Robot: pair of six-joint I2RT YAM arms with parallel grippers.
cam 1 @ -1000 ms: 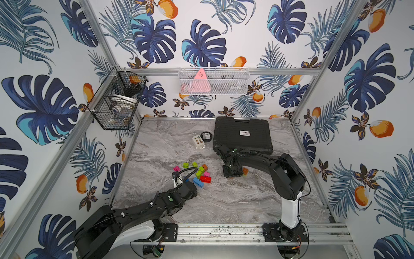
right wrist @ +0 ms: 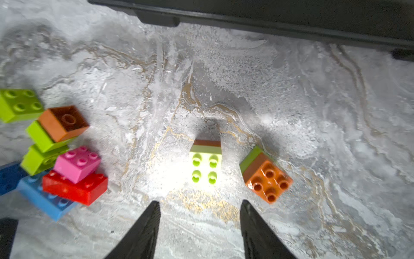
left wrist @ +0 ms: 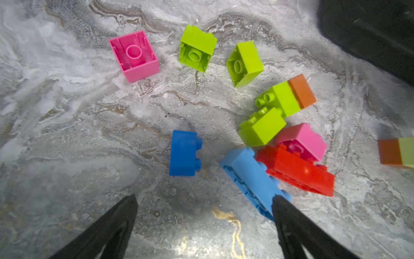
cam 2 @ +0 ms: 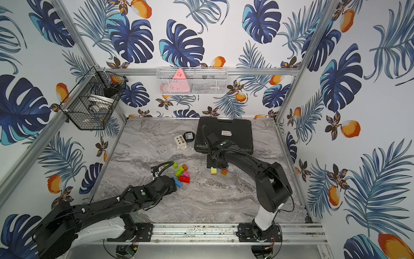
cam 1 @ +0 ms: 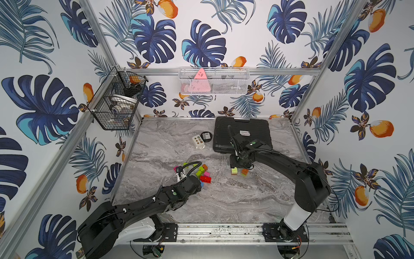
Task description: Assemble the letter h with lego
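Note:
Two small two-colour stacks stand apart at centre-right: one with a pale green top [right wrist: 205, 164], one with an orange top [right wrist: 265, 183]. My right gripper hovers above them, fingers apart, nothing between. My left gripper is open over the loose pile, empty. The pile holds a dark blue brick [left wrist: 183, 153], light blue brick [left wrist: 254, 181], red brick [left wrist: 301, 172], pink bricks [left wrist: 134, 56], several green bricks [left wrist: 267, 127] and an orange brick [left wrist: 301, 90].
A black case [cam 1: 243, 123] lies at the back right. A button pad [cam 1: 198, 141] and a black round object [cam 1: 206, 136] lie left of it. The table's back left and front middle are clear.
The right arm has lifted and shifted toward the back right, uncovering the pale green-topped stack. The left arm has moved slightly up and right over the pile.

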